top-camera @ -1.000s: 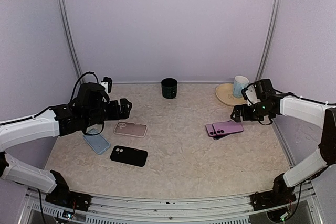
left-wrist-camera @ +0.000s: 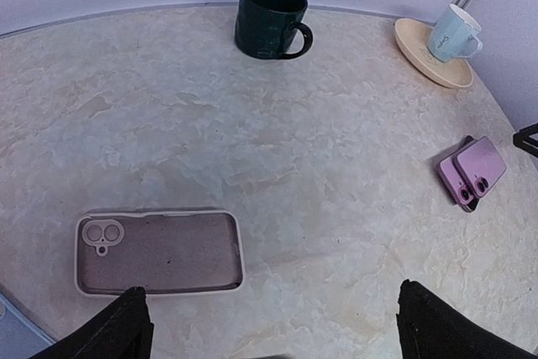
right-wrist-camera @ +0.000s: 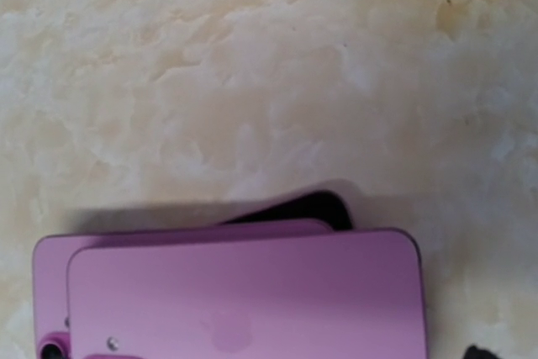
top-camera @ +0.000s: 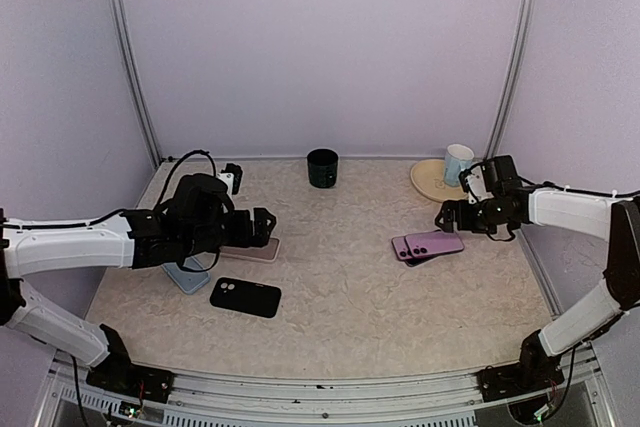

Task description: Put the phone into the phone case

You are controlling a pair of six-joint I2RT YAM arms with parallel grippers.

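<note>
Two pink-purple phones [top-camera: 437, 244] lie stacked at the right of the table, with a dark thing poking out from under them. My right gripper [top-camera: 449, 217] hangs just behind and above this stack, open and empty; in its wrist view the top phone [right-wrist-camera: 252, 292] fills the lower part. On the left, a pale pink phone case [left-wrist-camera: 160, 254] lies flat and empty, partly covered by my left arm in the top view. Over it and to its right, my left gripper [top-camera: 266, 226] is open, its fingers [left-wrist-camera: 118, 329] wide apart with nothing between them.
A black case [top-camera: 246, 297] and a light blue case [top-camera: 186, 273] lie near the pink one. At the back stand a dark mug [top-camera: 322, 168] and a tan plate [top-camera: 428, 187] with a light blue mug [top-camera: 458, 164]. The table's middle is clear.
The left gripper has moved right and toward the front, now covering part of the pink case from above. My right gripper has shifted only slightly. Phones and cases lie where they were.
</note>
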